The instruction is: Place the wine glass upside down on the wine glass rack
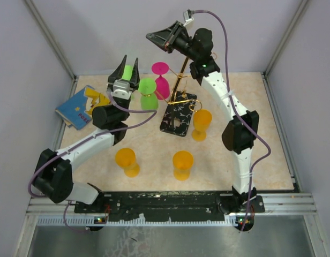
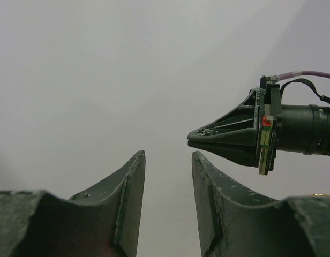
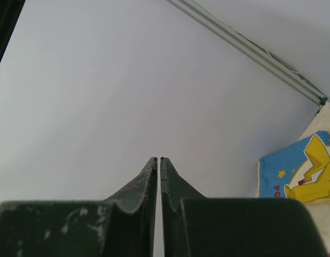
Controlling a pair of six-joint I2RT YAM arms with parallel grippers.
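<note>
The gold rack holds an upside-down green glass and a magenta glass. Another green glass shows low behind my left gripper, mostly hidden. My left gripper is part open, with nothing seen between its fingers. My right gripper is high at the back, its fingertips together in the right wrist view and no glass between them.
Three orange glasses stand on the table, two at the front and one right of the rack. A blue and yellow booklet lies at the back left.
</note>
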